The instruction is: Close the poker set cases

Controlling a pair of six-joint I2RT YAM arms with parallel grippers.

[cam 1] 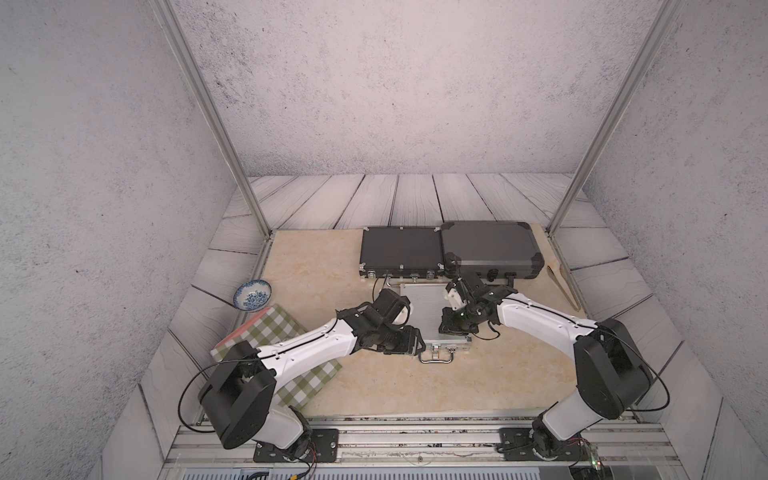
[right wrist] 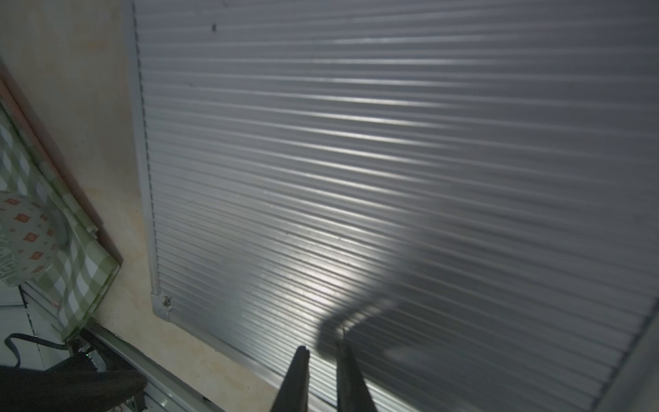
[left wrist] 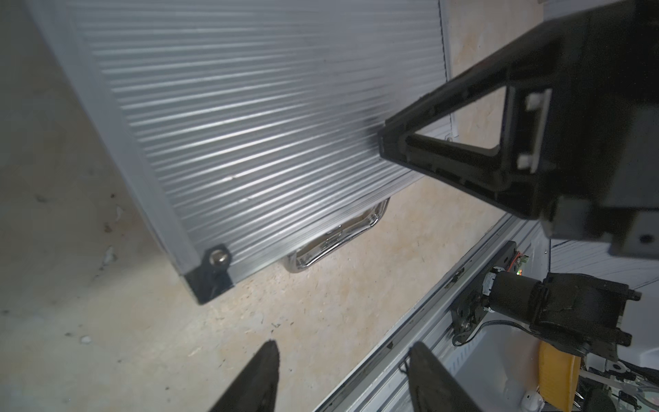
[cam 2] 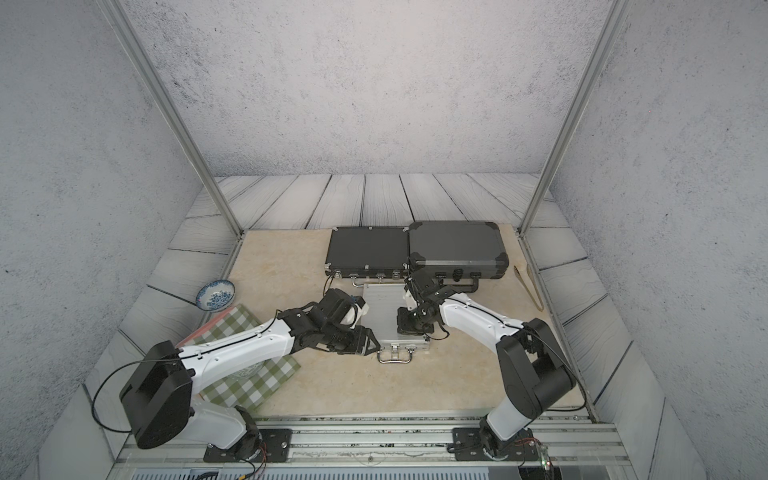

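Observation:
A silver ribbed case with a handle at its front lies in the middle, lid down. My left gripper hangs beside its front left corner, fingers apart over bare table, nothing between them. My right gripper is low over the lid, its fingertips close together and near the surface; anything between them is too dark to tell. A black case and a larger dark grey case lie closed behind.
At the left are a checked cloth and a blue-patterned bowl. A wooden utensil lies at the right edge. The front of the table is mostly clear.

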